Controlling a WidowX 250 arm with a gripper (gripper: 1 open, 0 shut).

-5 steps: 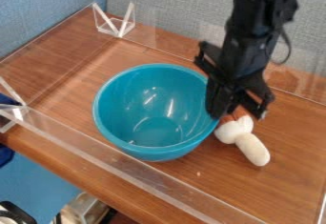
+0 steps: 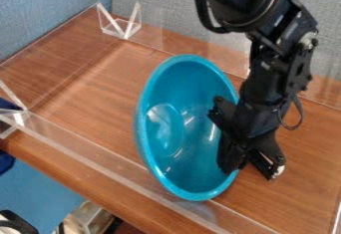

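A teal bowl stands tipped steeply on its side in the middle of the wooden table, its opening turned toward the right. My black gripper is at the bowl's right side, low over the table, overlapping its interior and rim. Whether its fingers are closed on the rim is unclear. The white object seen earlier on the right is hidden behind the arm.
The wooden table is clear on the left. A clear plastic stand is at the back left. A transparent strip runs along the front edge, with clutter beyond it at the lower left.
The bowl has tilted up from lying flat to nearly on its side. My gripper has moved lower and toward the front, now covering the white object.
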